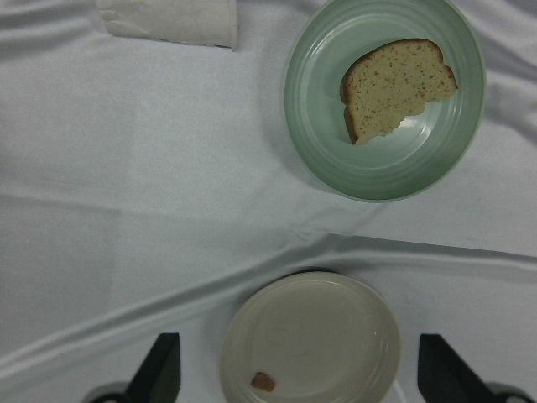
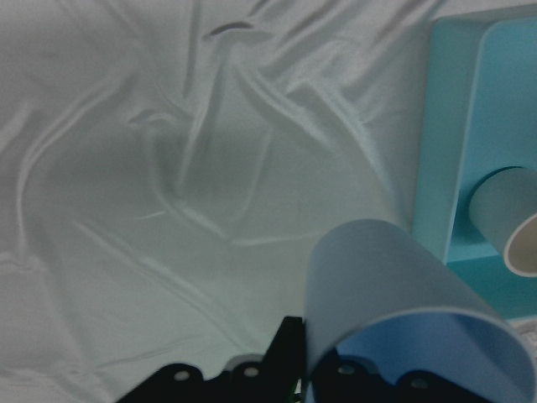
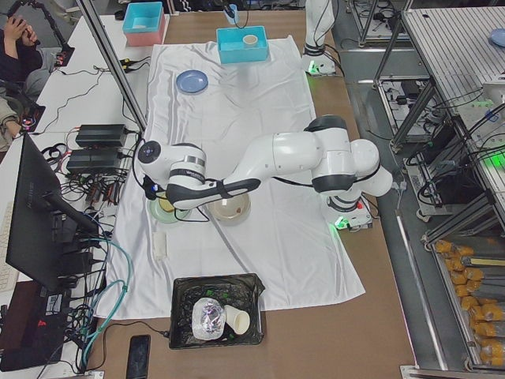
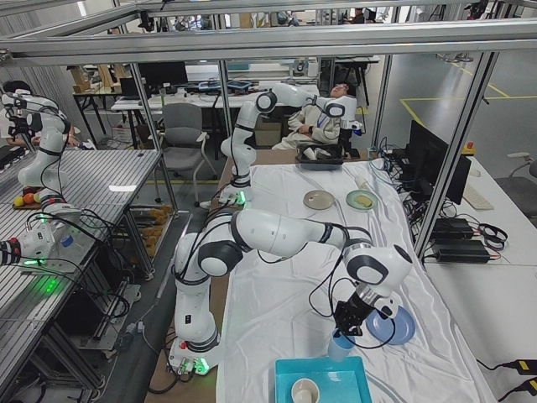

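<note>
My left gripper hangs open and empty above a beige plate (image 1: 310, 327) with a small brown scrap (image 1: 263, 381) on it. Beyond that plate, a green plate (image 1: 319, 143) holds a bitten bread slice (image 1: 390, 84). My right gripper (image 4: 341, 329) is shut on a pale blue cup (image 2: 377, 269), lifted at the edge of a cyan bin (image 2: 445, 143). A white cup (image 2: 495, 210) is inside that bin.
A blue plate (image 3: 192, 80) lies near the cyan bin. A black bin (image 3: 180, 316) with a foil item and a pale cup stands at the other end. A folded white item (image 1: 168, 18) lies by the green plate. The cloth's middle is clear.
</note>
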